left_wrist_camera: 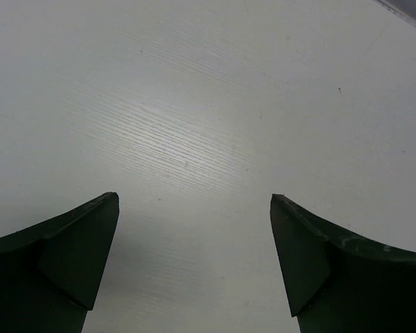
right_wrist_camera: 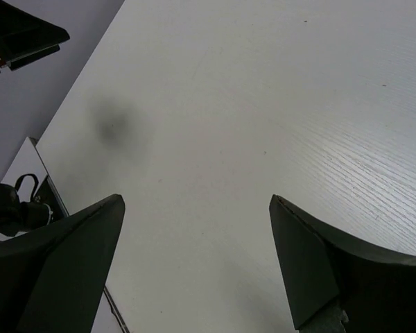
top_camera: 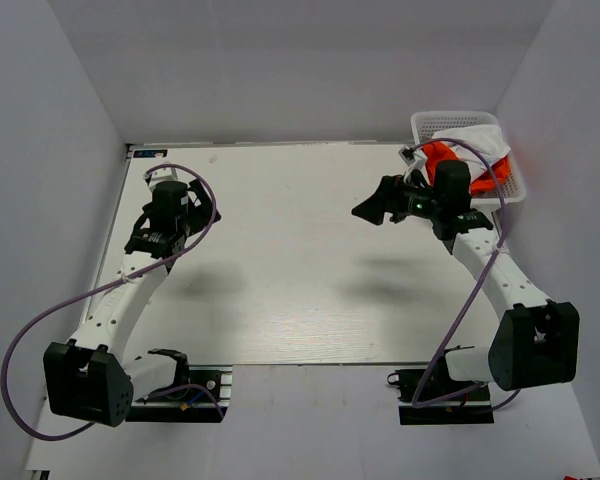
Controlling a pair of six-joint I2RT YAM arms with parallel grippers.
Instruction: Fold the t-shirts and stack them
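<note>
White cloth (top_camera: 477,140) and orange-red cloth (top_camera: 439,153) lie bunched together in the white basket (top_camera: 450,119) at the far right; whether they are one shirt or more I cannot tell. My right gripper (top_camera: 385,183) hovers over the table to the left of the basket. Its fingers are wide apart, and only bare table shows between the fingers in the right wrist view. Toward the table's left side hangs my left gripper (top_camera: 187,195), open and empty, with dark fingers (left_wrist_camera: 301,257) spread in the left wrist view. The right arm covers part of the basket.
The white tabletop (top_camera: 285,250) is bare across its middle and front. Grey walls close in the back and both sides. Purple cables (top_camera: 55,312) loop along both arms. A small dark item (top_camera: 150,153) sits at the far left corner.
</note>
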